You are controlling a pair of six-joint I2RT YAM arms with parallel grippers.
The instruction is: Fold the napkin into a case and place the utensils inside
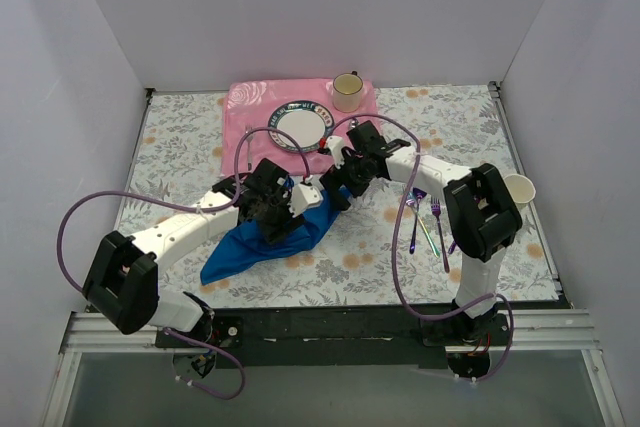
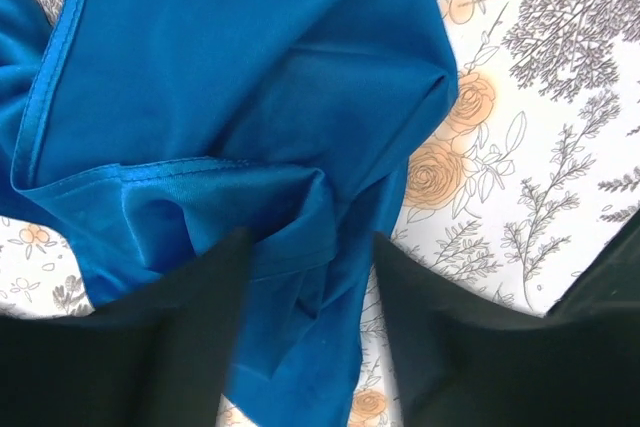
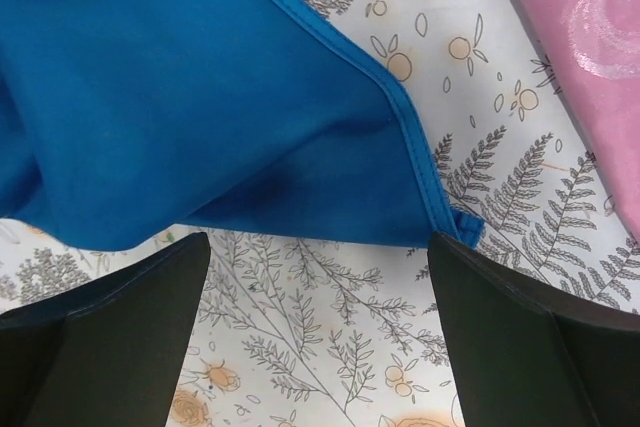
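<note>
A crumpled blue napkin (image 1: 240,252) lies on the floral cloth, with a hemmed edge and folds showing in both wrist views. Over its middle is my left gripper, its blurred fingers apart above a gathered fold (image 2: 280,217); whether it touches cloth is unclear. Above the napkin's right corner (image 3: 380,187) stands my right gripper, open, with bare cloth and napkin edge between its fingers. The utensils (image 1: 437,232) lie in a loose group right of the napkin, partly under the right arm in the top view.
Behind the napkin, a pink mat (image 1: 240,97) holds a plate (image 1: 300,125), a fork, a spoon and a mug (image 1: 347,92). A cup (image 1: 520,190) stands at the far right. The cloth's front right is fairly clear.
</note>
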